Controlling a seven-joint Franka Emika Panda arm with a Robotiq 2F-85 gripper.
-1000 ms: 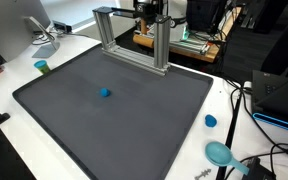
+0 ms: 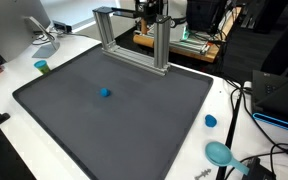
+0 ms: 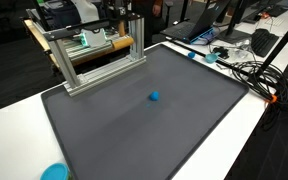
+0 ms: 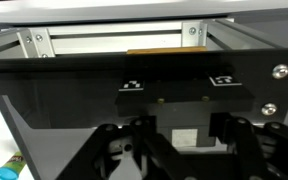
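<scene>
In the wrist view, my gripper is at the black front panel [image 4: 74, 96] of a drawer-like unit. Its dark fingers [image 4: 224, 128] come up against a protruding black handle [image 4: 184, 98], and the fingers are shut on it; the exact contact is hard to make out in the dark. Behind the panel, a pale interior and an orange-brown strip [image 4: 169, 51] show. The metal-framed unit [image 2: 134, 55] stands at the back of the grey mat. A small blue object [image 2: 105, 92] lies on the mat, also visible as a blue piece [image 3: 154, 96] in exterior view 2.
A green-and-blue cup [image 2: 42, 67] stands beyond the mat's edge. Off the other side lie a blue disc [image 2: 211, 121] and a turquoise round item [image 2: 224, 155], near dark cables. Most of the grey mat [image 2: 114, 130] is clear.
</scene>
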